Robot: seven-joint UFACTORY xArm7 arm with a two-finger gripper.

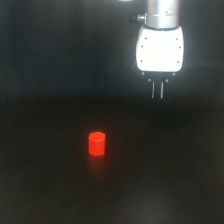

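Observation:
A small bright red block (pixel 97 144) stands on the dark surface, left of the middle of the camera view. Higher up and to the right, my gripper (pixel 157 93) hangs with its two thin fingers pointing down. A narrow dark gap shows between them, so it looks open, with nothing held. The gripper is well clear of the block.
The dark tabletop (pixel 160 175) is bare around the block, apart from a faint red reflection in front of it. A dark backdrop (pixel 60 50) rises behind. No obstacle shows between gripper and block.

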